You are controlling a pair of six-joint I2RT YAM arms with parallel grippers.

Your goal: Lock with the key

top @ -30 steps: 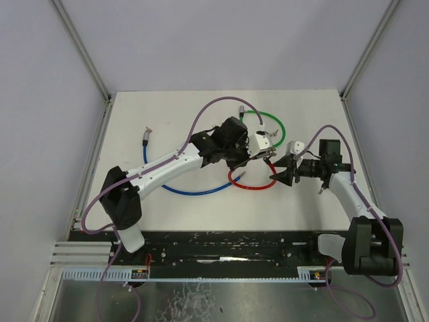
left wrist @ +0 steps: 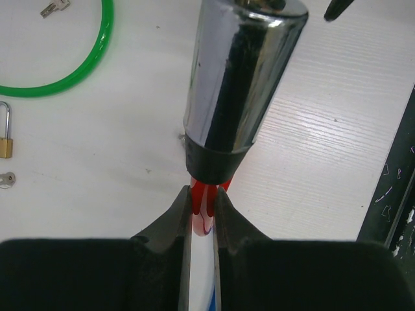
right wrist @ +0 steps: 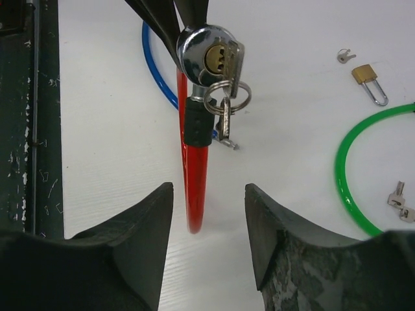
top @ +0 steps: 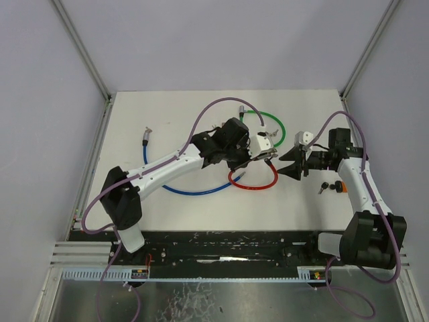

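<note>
My left gripper is shut on the red cable lock (top: 255, 188), close to its chrome lock head (left wrist: 240, 78), which is held raised. In the right wrist view that head (right wrist: 204, 58) shows its brass keyhole, with a key ring (right wrist: 227, 97) and keys hanging at it; whether a key sits in the keyhole is hard to tell. My right gripper is part open just right of the lock in the top view, with nothing between its fingers and the red cable (right wrist: 195, 214) beyond them.
A green cable lock (right wrist: 347, 149), a brass padlock (left wrist: 6, 146) and loose keys (right wrist: 396, 201) lie on the white board. A blue cable lock (top: 194, 192) lies to the left. Small dark items sit at the right edge, near an orange piece (top: 342, 188).
My right arm has drawn back rightward from the lock compared with a second ago. My left gripper and the red lock look unmoved.
</note>
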